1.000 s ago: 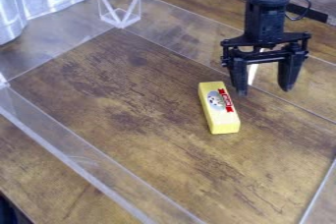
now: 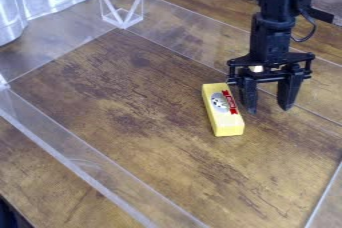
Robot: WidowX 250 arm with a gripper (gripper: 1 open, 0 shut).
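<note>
A yellow box [image 2: 222, 117] with a red strip and a small printed figure lies on the wooden table. My black gripper [image 2: 269, 96] hangs just above and to the right of the box's far end, its two fingers pointing down and part open, with no object visible between them. A small white item behind the fingers is mostly hidden.
Clear plastic walls edge the wooden work area [image 2: 120, 112] on the left, back and right. A white wire-like bracket [image 2: 122, 12] stands at the back left, near a pale curtain. The middle and front of the table are free.
My gripper has moved slightly down and toward the box, and its fingers sit a little closer together. The yellow box has stayed in place.
</note>
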